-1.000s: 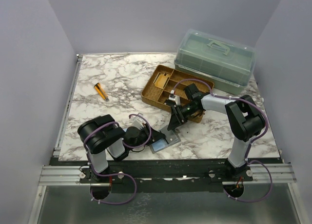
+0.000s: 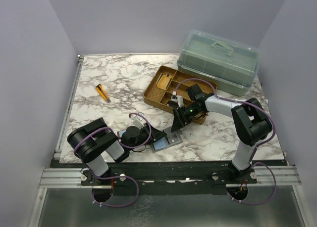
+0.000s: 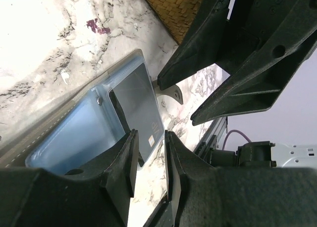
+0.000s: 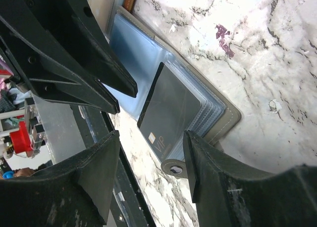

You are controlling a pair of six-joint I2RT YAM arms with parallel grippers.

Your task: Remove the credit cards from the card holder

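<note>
The open card holder (image 2: 173, 140) lies on the marble near the front edge. Its blue pocket (image 4: 130, 51) shows on one side, and a dark card marked VIP (image 4: 169, 110) sits in clear sleeves on the other, with a snap tab (image 4: 174, 168) at its end. My left gripper is over the holder's blue side, fingertips slightly apart, nothing seen between them. My right gripper is part open above the VIP card, its fingers either side of that sleeve end.
A woven tray (image 2: 153, 91) with compartments stands behind the right arm, a clear lidded box (image 2: 218, 64) behind it. A yellow cutter (image 2: 103, 92) lies at left. The marble between is mostly clear.
My left arm and gripper have shifted slightly left in the top view, and the card holder appears nudged slightly left with them. The right gripper has moved only a little.
</note>
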